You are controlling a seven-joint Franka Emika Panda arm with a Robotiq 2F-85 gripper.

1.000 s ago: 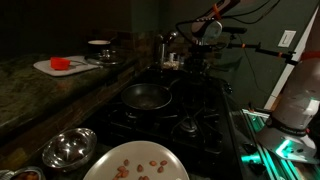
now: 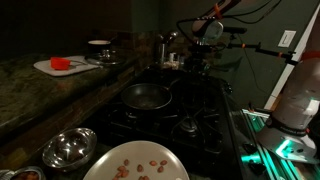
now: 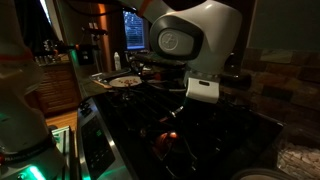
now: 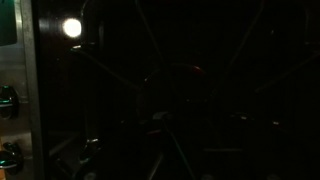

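My arm [image 2: 207, 28] reaches over the far end of the dark stove [image 2: 192, 158]. Below its pale wrist, my gripper [image 2: 200, 66] is lost in shadow in exterior view 1. The wrist view is nearly black, so neither the fingers nor anything between them can be made out. In exterior view 2 the large pale arm [image 3: 205, 40] hangs over the stove. A small reddish patch [image 3: 165, 138] shows below it among dark burner parts; what it is I cannot tell.
A dark pan [image 2: 147, 97] sits on the stove. Nearer stand a pale plate [image 2: 105, 172] with several small reddish pieces and a metal bowl [image 2: 70, 148]. A white tray [image 2: 62, 69] with a red item lies on the left counter. Stove knobs [image 4: 8, 157] edge the wrist view.
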